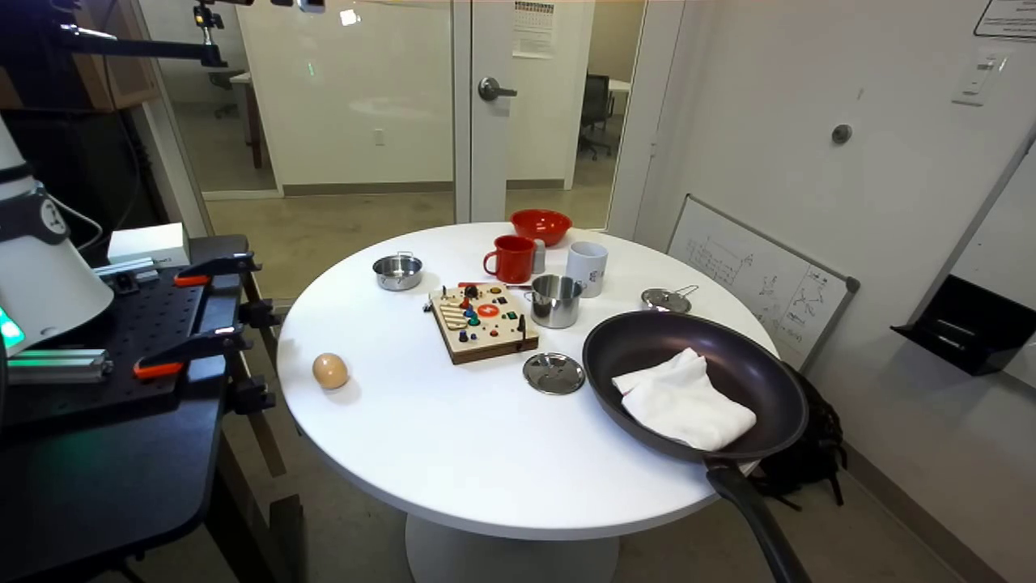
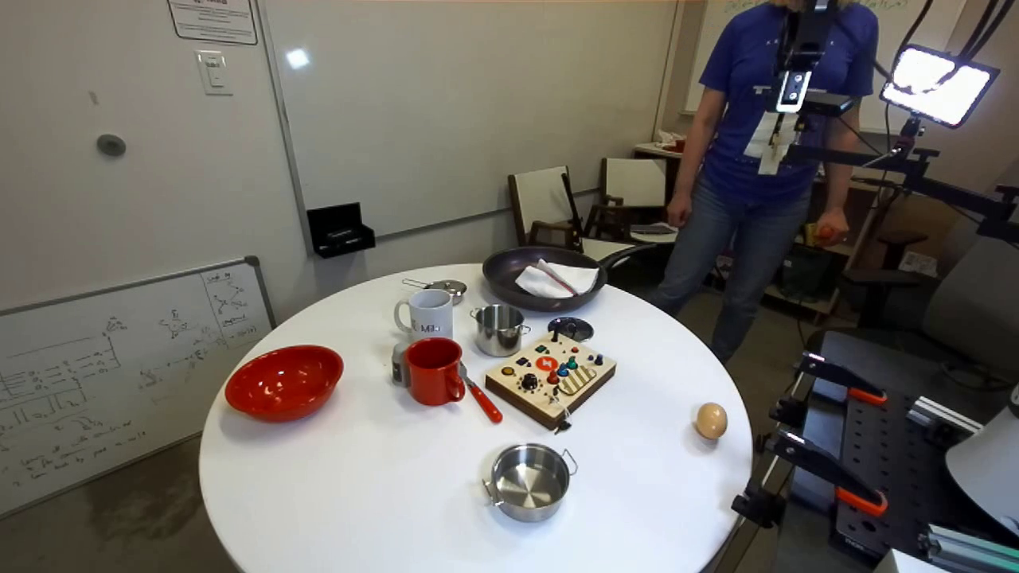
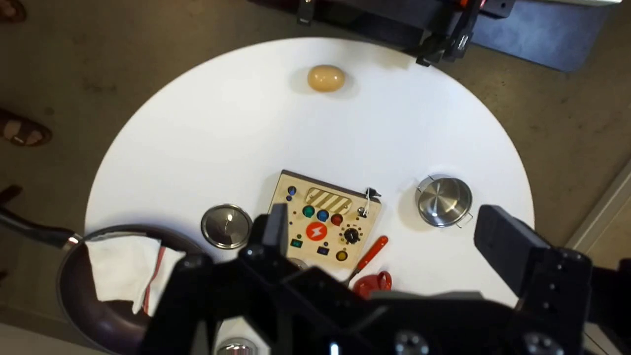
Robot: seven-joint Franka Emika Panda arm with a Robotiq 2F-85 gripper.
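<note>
In the wrist view my gripper is open high over the round white table, its black fingers (image 3: pixel 503 242) far apart and nothing between them. Below lies a wooden switch board (image 3: pixel 316 230) with coloured knobs. A brown egg (image 3: pixel 326 78) rests alone near the table edge on the robot's side. One small steel pot (image 3: pixel 444 201) sits empty; a deeper steel pot (image 2: pixel 501 329) stands beside the board. The black pan (image 1: pixel 631 340) holds a folded white cloth (image 1: pixel 685 403). A red mug (image 2: pixel 435 371), white mug (image 2: pixel 430 313) and red bowl (image 2: pixel 284 382) are grouped together.
A steel lid (image 1: pixel 554 373) lies flat between board and pan; another lid-like steel piece (image 1: pixel 666 300) lies behind the pan. The pan handle (image 1: pixel 762 520) juts past the table edge. A red-handled utensil (image 2: pixel 484 401) lies by the board. Table room is clear around the egg.
</note>
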